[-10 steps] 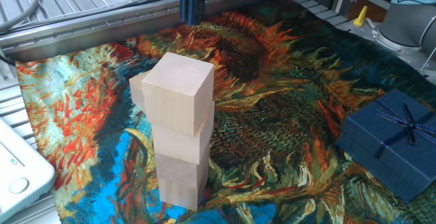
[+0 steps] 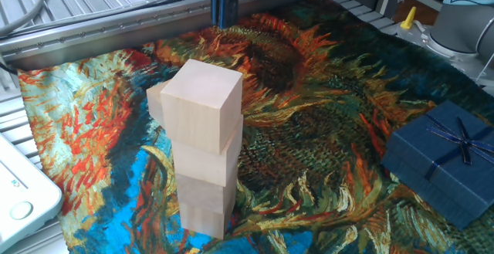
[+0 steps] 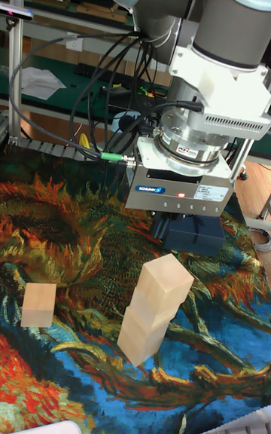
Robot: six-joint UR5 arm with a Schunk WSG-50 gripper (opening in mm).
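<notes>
A tower of several pale wooden blocks (image 2: 204,142) stands upright on the patterned cloth, its levels slightly out of line with each other. It also shows in exterior view 3, where the tower (image 3: 153,310) leans in perspective. A single wooden block (image 3: 38,305) sits apart from it on the cloth; in exterior view 2 this block (image 2: 156,103) is mostly hidden behind the tower's top. My gripper (image 2: 223,25) hangs beyond the tower at the top of exterior view 2, touching no block. Its dark fingers (image 3: 160,229) appear close together, but the gap between them cannot be made out.
A dark blue gift box (image 2: 444,161) with a ribbon lies on the right of the cloth. At the left edge is a white device (image 2: 23,188). A metal rail (image 2: 116,42) runs along the far side. Open cloth (image 2: 309,138) lies between tower and box.
The gripper has shifted slightly to the right in exterior view 2. Tower, lone block and box have stayed put.
</notes>
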